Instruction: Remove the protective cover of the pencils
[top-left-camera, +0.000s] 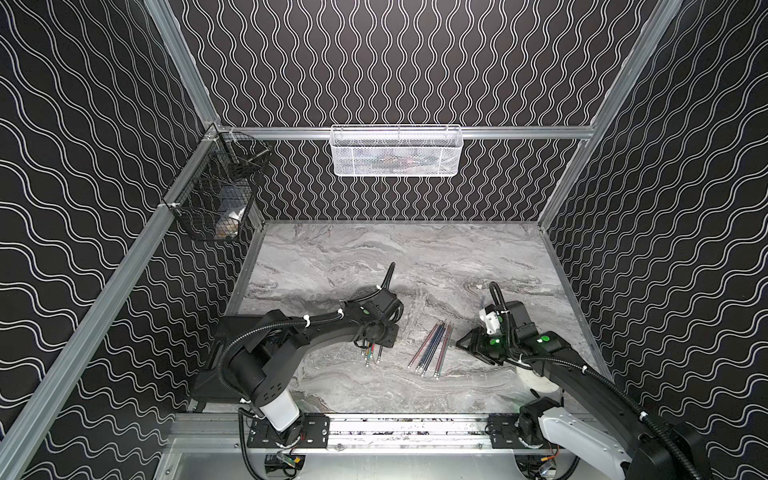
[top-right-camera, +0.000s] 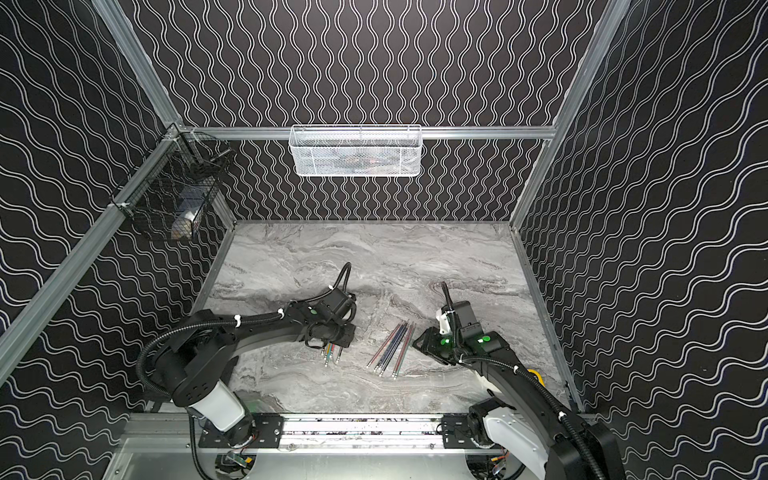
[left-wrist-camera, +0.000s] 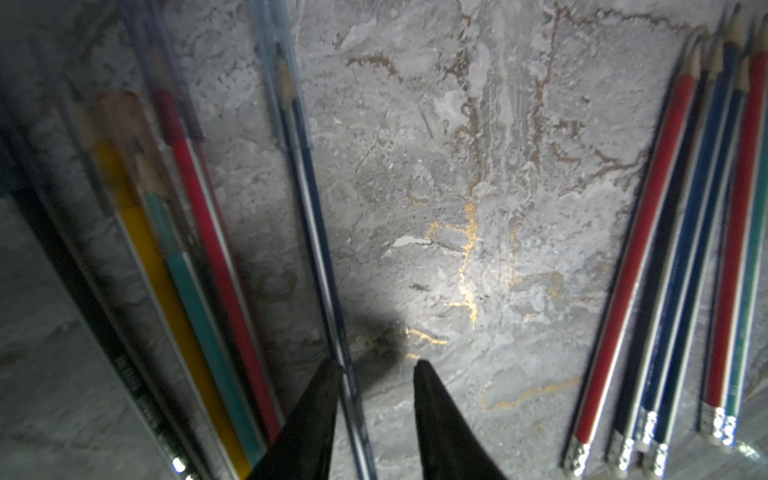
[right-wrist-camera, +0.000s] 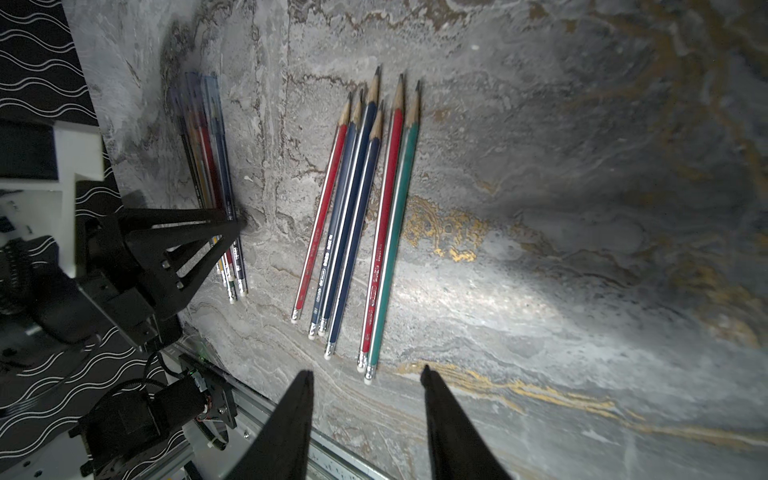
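My left gripper is open, low over a dark blue pencil (left-wrist-camera: 316, 224) that runs beside one finger and has a clear cover (left-wrist-camera: 274, 24) on its tip. Red (left-wrist-camera: 208, 216), yellow (left-wrist-camera: 140, 248), teal (left-wrist-camera: 196, 320) and black (left-wrist-camera: 88, 304) pencils lie to its left, with covers over their tips. Several uncovered pencils (right-wrist-camera: 384, 224), red, blue and green, lie in a group between the two arms. My right gripper stands open to the right of that group, nothing between its fingers.
The back of the marble table (top-left-camera: 400, 248) is clear. A white mesh basket (top-left-camera: 396, 156) hangs on the back wall, a black wire basket (top-left-camera: 216, 192) on the left. A white round object (top-left-camera: 536, 382) is partly hidden under the right arm.
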